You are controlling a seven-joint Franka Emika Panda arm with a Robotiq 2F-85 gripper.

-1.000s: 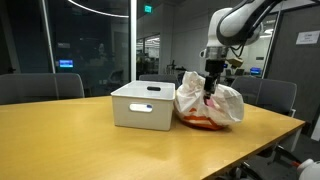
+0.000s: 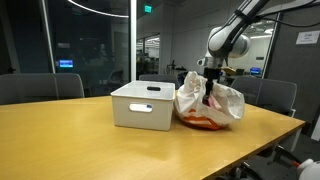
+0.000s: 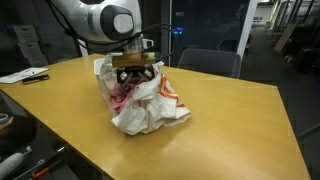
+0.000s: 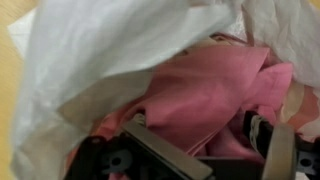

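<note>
A crumpled white plastic bag [image 2: 228, 103] with orange-red marks stands with its mouth upward on the table. Pink cloth [image 4: 205, 95] lies inside it and shows through the opening. My gripper reaches down into the bag's mouth, its fingers apart on either side of a fold of the pink cloth. In exterior view 2 the gripper [image 3: 133, 78] is partly hidden by the bag's raised edges. Whether the fingertips touch the cloth, I cannot tell.
A white box [image 2: 144, 105] with a dark handle slot stands beside the bag. The wooden table [image 2: 60, 130] is clear over a wide stretch on the box's other side. Chairs [image 2: 70, 86] line the far edge.
In exterior view 1 the arm has shifted slightly left and lower over the bag. The box has stayed where it was.
</note>
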